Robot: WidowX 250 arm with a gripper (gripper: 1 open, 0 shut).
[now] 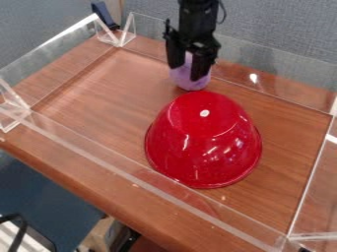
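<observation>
My black gripper (190, 54) reaches down at the back of the board, its fingers around a light purple object (191, 79), which they partly hide; whether they grip it I cannot tell. In front of it a large glossy red upturned bowl (203, 143) rests on the wooden surface.
Clear low walls (158, 203) surround the wooden board (93, 108). The left half of the board is clear. Grey wall stands behind, and a small cardboard-coloured object (102, 234) lies below the front edge.
</observation>
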